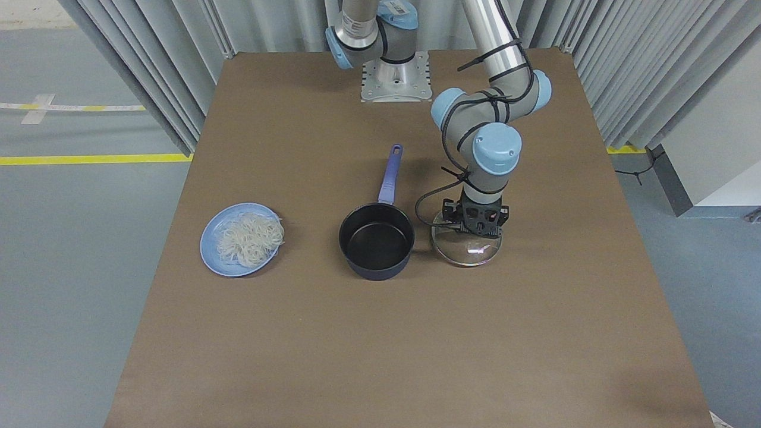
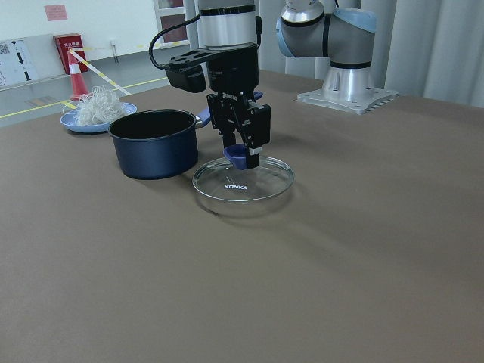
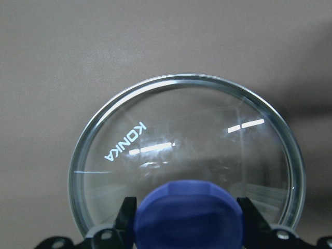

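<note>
My gripper (image 2: 241,151) is shut on the blue knob (image 3: 188,215) of a glass lid (image 1: 464,251) marked KONKA, low over the table just right of a dark saucepan (image 1: 376,246) with a blue handle (image 1: 390,171). In the left view the lid (image 2: 243,185) sits at or very near table level; whether it touches is unclear. The front view hides the knob under the gripper. A blue plate (image 1: 214,260) with white noodles (image 1: 250,236) lies left of the pan.
The robot's base (image 1: 396,85) stands at the back of the table (image 1: 371,342). The front and right parts of the table are clear, as is the space between plate and base.
</note>
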